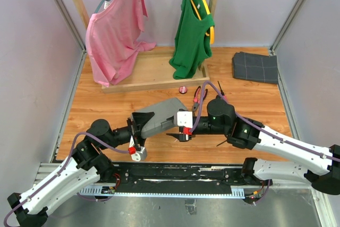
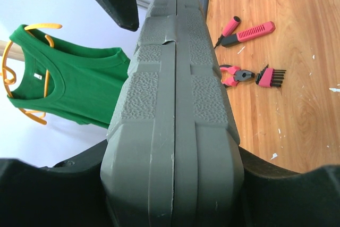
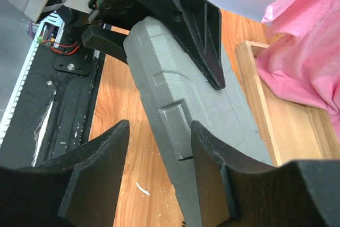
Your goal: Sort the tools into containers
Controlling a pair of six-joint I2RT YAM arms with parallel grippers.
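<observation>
A closed grey toolbox (image 1: pixel 162 114) is held up off the table, tilted, with my left gripper (image 1: pixel 142 123) shut on one end of it. Its latch and seam side (image 3: pixel 175 123) faces my left wrist camera. My right gripper is open at the box's right end; the box appears between and beyond its fingers, and I cannot tell whether they touch it. Pliers (image 2: pixel 237 75), a red-black tool (image 2: pixel 249 34), a comb-like red piece (image 2: pixel 270 77) and a screwdriver (image 2: pixel 229 27) lie loose on the wooden table, partly behind my right arm in the top view.
Behind stands a wooden rack with a tray base (image 1: pixel 139 85), where a pink shirt (image 1: pixel 118 33) and a green top (image 1: pixel 192 33) hang. A folded dark cloth (image 1: pixel 255 67) lies back right. A small red round item (image 1: pixel 183 90) sits near the tray. The table's left side is clear.
</observation>
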